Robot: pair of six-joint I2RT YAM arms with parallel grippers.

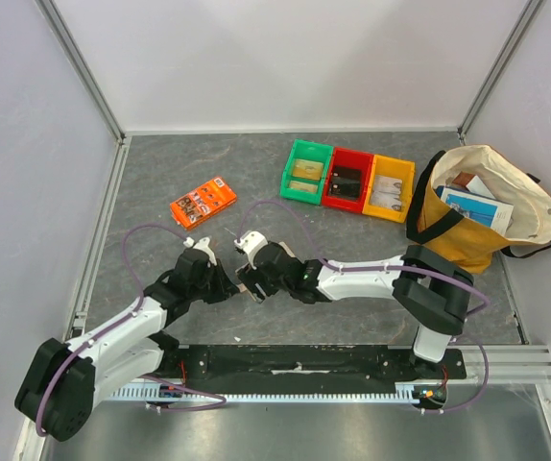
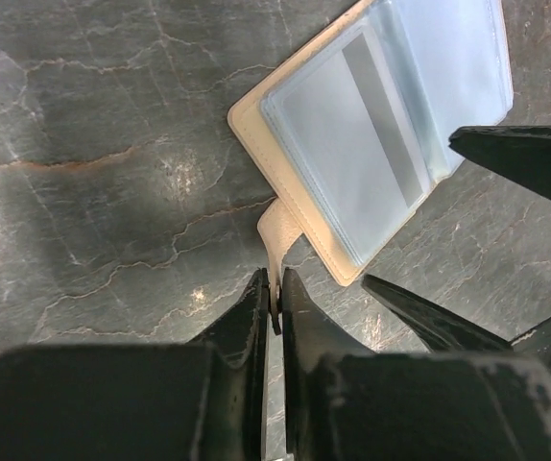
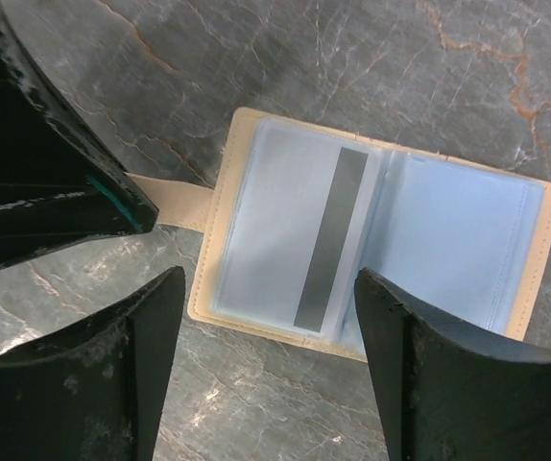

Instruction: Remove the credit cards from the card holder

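Observation:
The card holder lies open and flat on the dark stone surface, tan-edged, with two pale translucent sleeves; a grey stripe shows in one sleeve. My left gripper is shut on the holder's tan strap at its edge. My right gripper is part open over the holder, its two fingertips apart on either side of the striped sleeve. In the top view both grippers mostly hide the holder.
An orange pack lies behind on the left. Green, red and yellow bins stand at the back, and a yellow tote bag at the right. The surface around the holder is fairly clear.

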